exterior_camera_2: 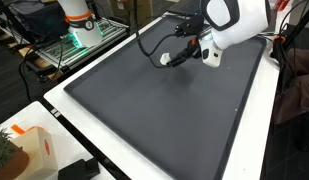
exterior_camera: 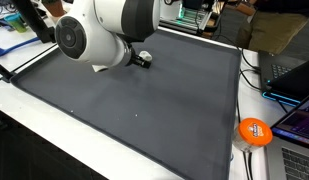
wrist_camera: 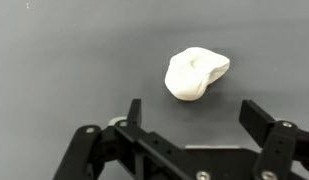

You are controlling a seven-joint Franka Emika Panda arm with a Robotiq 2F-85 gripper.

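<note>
A small white object (wrist_camera: pixel 196 73), rounded and irregular like a lump or folded cloth, lies on the dark grey mat (wrist_camera: pixel 74 60). In the wrist view my gripper has its two black fingers wide apart, and the object sits just beyond them, not between the pads. From the first exterior view, the gripper (exterior_camera: pixel 140 62) is low over the mat beside the white object (exterior_camera: pixel 145 56). The other exterior view shows the white object (exterior_camera_2: pixel 165 58) close to the fingertips; whether they touch it cannot be made out there.
The front of the mat (exterior_camera: pixel 144 115) is bare. An orange-lidded container (exterior_camera: pixel 254 133) and laptops (exterior_camera: pixel 289 150) stand off its right side. A potted cactus (exterior_camera_2: pixel 8 157) and a black adapter (exterior_camera_2: pixel 78 170) lie outside the mat in the other exterior view.
</note>
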